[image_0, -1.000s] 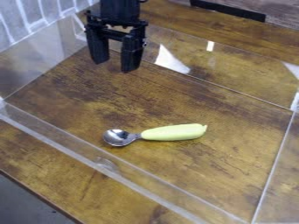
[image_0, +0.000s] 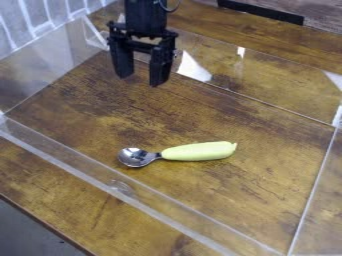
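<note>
My black gripper (image_0: 142, 62) hangs at the top centre, open, with empty space between its two fingers. Below it on the wooden surface lies a metal spoon (image_0: 136, 156) with a pale yellow-green handle, low in the middle of the view. It is well apart from the gripper.
Clear low walls (image_0: 315, 200) enclose the work area on the wooden table (image_0: 94, 223). A white slatted object (image_0: 38, 20) stands at the top left. The floor inside the walls around the spoon is clear.
The gripper has shifted slightly to the right over the last second. The spoon has not moved.
</note>
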